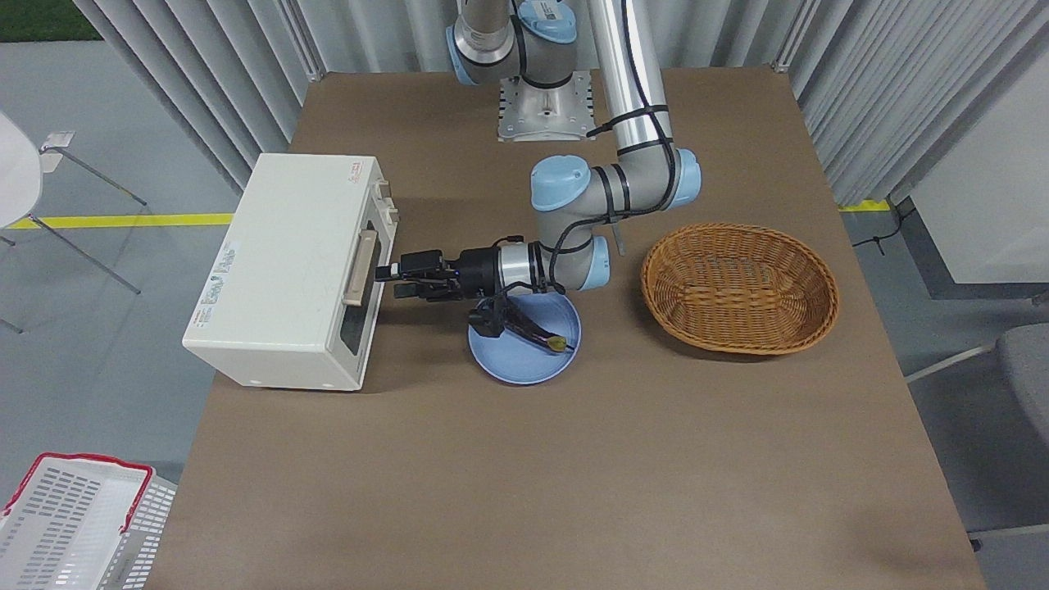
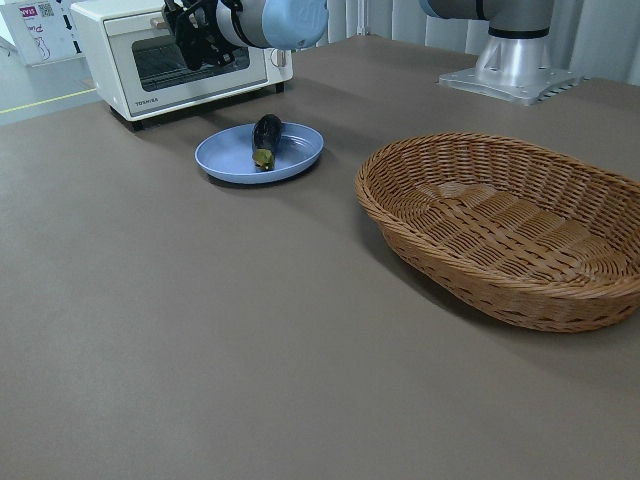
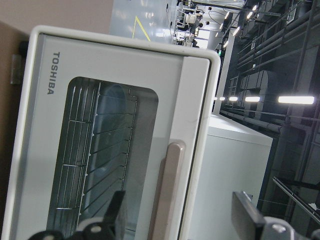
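Observation:
My gripper (image 1: 391, 280) is level, close in front of the white toaster oven (image 1: 265, 256); in the wrist view its fingers (image 3: 114, 215) stand wide open either side of the pinkish door handle (image 3: 168, 185), with no grip visible. The oven door is closed, with a rack behind its glass. Beneath the arm, a dark eggplant (image 2: 266, 140) lies on a blue plate (image 1: 521, 369).
A brown wicker basket (image 1: 739, 290) sits to the right of the plate. The front of the brown table (image 1: 570, 472) is clear. The arm's base (image 1: 546, 118) is at the back; a plastic crate is off the table at front left.

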